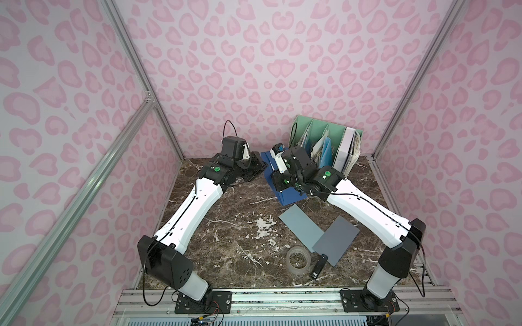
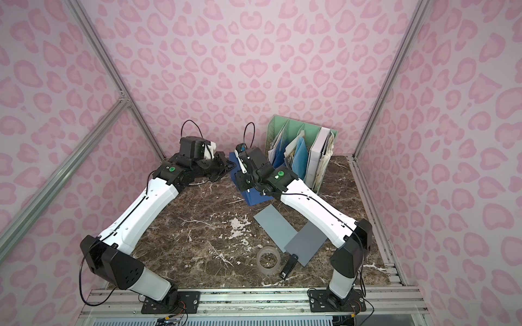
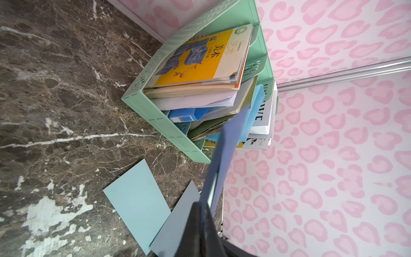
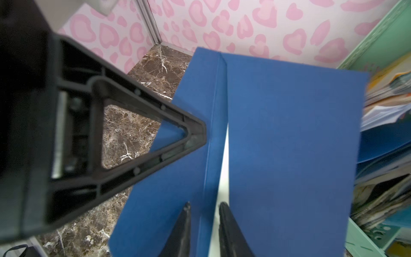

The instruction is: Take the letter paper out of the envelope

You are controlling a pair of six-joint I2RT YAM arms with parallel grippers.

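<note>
The blue envelope is held upright in the air by my left gripper (image 1: 255,165), shut on its edge, which shows edge-on in the left wrist view (image 3: 222,158). A white strip of letter paper (image 4: 222,184) shows in the slit down its middle. My right gripper (image 2: 244,179) is right in front of the envelope, its fingertips (image 4: 227,218) at the white strip, part open; from these frames I cannot tell whether it touches the paper.
A green file organizer (image 3: 171,128) full of books and folders stands at the back right. Two grey cards (image 1: 299,222), a tape roll (image 1: 298,260) and a black object (image 1: 319,266) lie at the front. The left of the table is fairly clear.
</note>
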